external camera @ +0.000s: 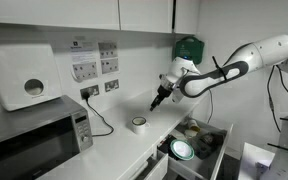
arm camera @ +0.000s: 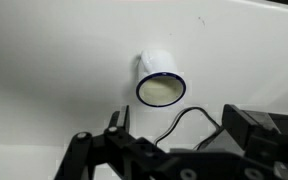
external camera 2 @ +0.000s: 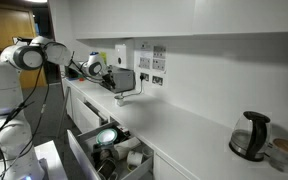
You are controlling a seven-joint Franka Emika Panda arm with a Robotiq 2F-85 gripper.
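Observation:
A white mug with a dark blue rim (external camera: 139,125) stands upright on the white counter (external camera: 117,150). Seen from above in the wrist view, the mug (arm camera: 161,88) looks empty, and its rim lies ahead of and between the spread fingers. My gripper (external camera: 156,103) hangs above and to the right of the mug in exterior view 1, clear of it. Its fingers are open, with nothing held; in the wrist view the gripper spans wider than the mug appears.
Below the counter an open drawer (external camera 2: 88,160) holds a pale plate (external camera: 181,150) and several dishes. A microwave (external camera: 39,140) stands left of the mug, and a cable (external camera: 101,118) hangs from the wall socket. A kettle (external camera 2: 250,135) occupies the far counter end.

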